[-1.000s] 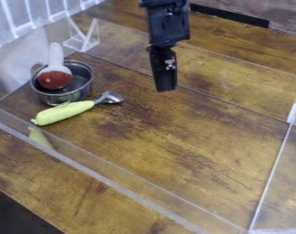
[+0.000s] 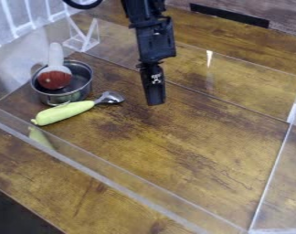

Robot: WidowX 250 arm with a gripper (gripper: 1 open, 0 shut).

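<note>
My black gripper [image 2: 154,91] hangs over the wooden table at the upper middle, shut, with nothing visible between its fingers. To its left, a steel bowl [image 2: 68,91] holds an object with a white handle and a dark red round end [image 2: 56,78]. A pale green corn-like piece [image 2: 59,113] lies in front of the bowl, with a metal scoop or spoon end [image 2: 109,98] at its right; whether they are one utensil is hard to tell.
Clear plastic walls [image 2: 138,186] border the work area on the table. The middle and right of the table [image 2: 199,146] are bare. A white railing [image 2: 19,18] stands at the back left.
Over the last second my gripper has moved down and slightly left. The bowl and the objects by it have not moved.
</note>
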